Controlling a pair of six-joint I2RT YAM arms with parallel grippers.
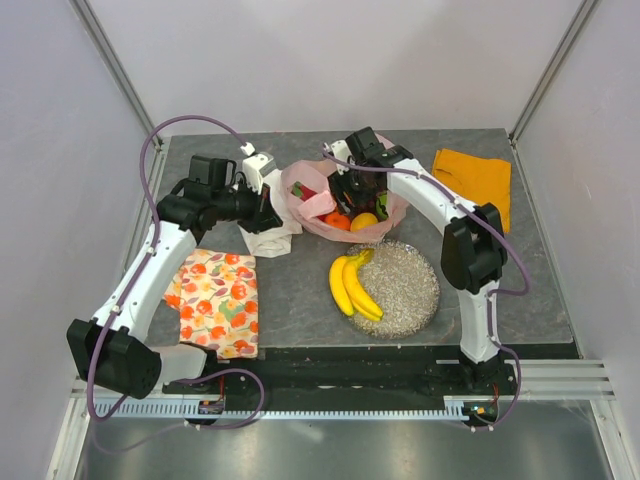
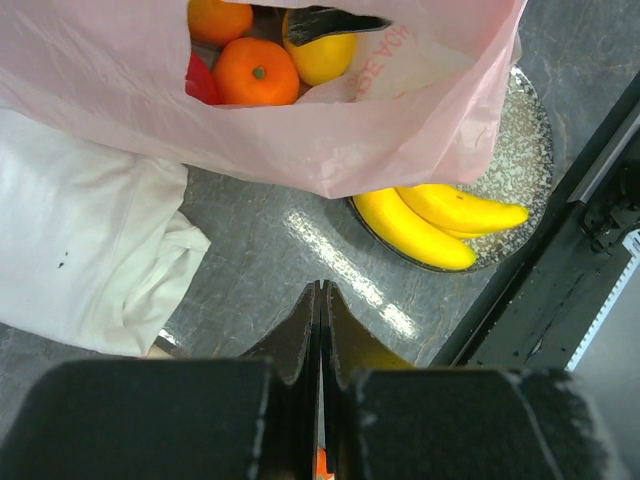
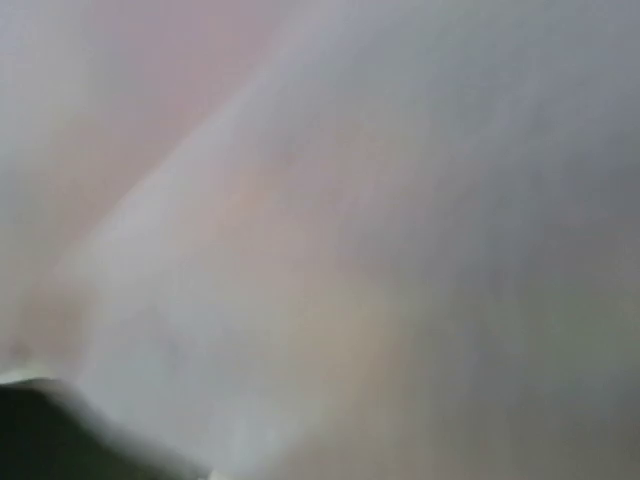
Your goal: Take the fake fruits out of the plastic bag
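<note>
The pink plastic bag (image 1: pixel 312 222) lies at the back middle with its mouth spread. Inside it show an orange (image 1: pixel 338 220), a yellow fruit (image 1: pixel 364 221) and, in the left wrist view, a red fruit (image 2: pixel 201 80). My right gripper (image 1: pixel 343 193) is down in the bag among the fruits. One dark finger (image 2: pixel 335 23) crosses in front of the yellow fruit in the left wrist view. The right wrist view is blurred by plastic, so its fingers and any hold are unclear. Left of the bag, my left gripper is shut with nothing between its fingers.
Bananas (image 1: pixel 351 288) lie on the left part of a speckled round plate (image 1: pixel 405 290) in front of the bag. A white cloth (image 1: pixel 268 240) is beneath the left gripper. A patterned cloth (image 1: pixel 222 305) lies front left, an orange cloth (image 1: pixel 473 188) back right.
</note>
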